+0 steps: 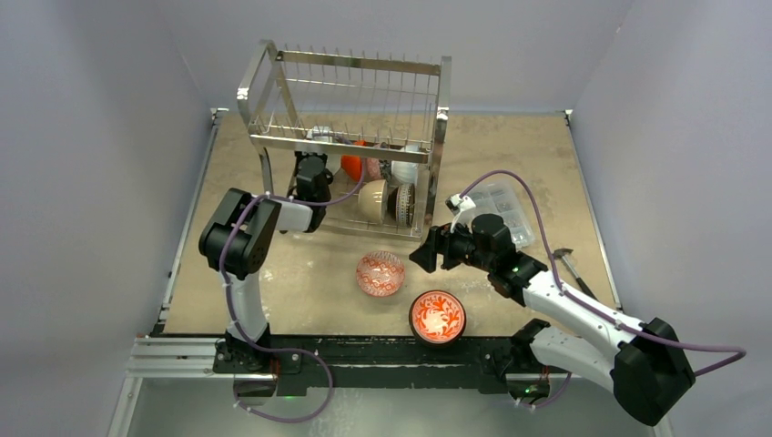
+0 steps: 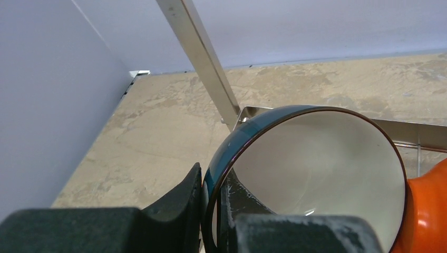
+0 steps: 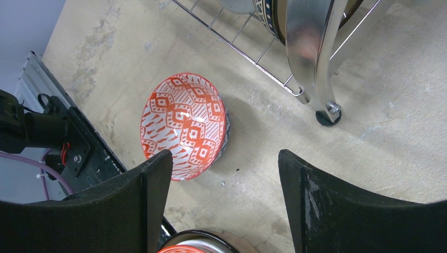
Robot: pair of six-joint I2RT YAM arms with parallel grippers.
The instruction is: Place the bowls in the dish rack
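My left gripper is shut on the rim of a blue-rimmed white bowl [image 2: 321, 163], held tipped on its side in the lower tier of the dish rack [image 1: 350, 144]. An orange bowl [image 2: 429, 208] is right beside it, apparently touching. Other bowls stand on edge in that tier, among them a beige bowl [image 1: 372, 201] and a dark patterned bowl [image 1: 404, 205]. In front of the rack, a red-and-white patterned bowl [image 3: 184, 124] sits upright on the table. Nearer the front edge is an orange floral bowl [image 1: 437, 317]. My right gripper stands open and empty above the table.
A clear divided tray [image 1: 499, 211] lies right of the rack, and a dark-handled tool [image 1: 575, 273] lies at the far right. The rack's front right leg [image 3: 316, 58] stands close to my right gripper. Table left of the rack is bare.
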